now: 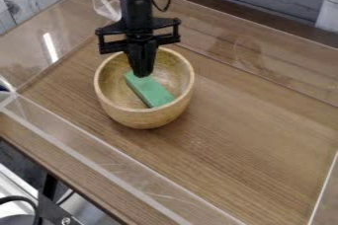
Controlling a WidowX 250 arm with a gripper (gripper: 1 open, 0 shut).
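Note:
A round tan bowl sits on the wooden table, left of the middle. Inside it lies a green block, tilted lengthwise from back left to front right. Over the bowl's back rim hangs my black gripper, with its tips above the block's back end. The gripper looks shut, with nothing visible between its fingers, though its tips are small and dark against the bowl.
The wooden table is clear to the right and in front of the bowl. A white object stands at the back right. The table's left edge is near the lower left.

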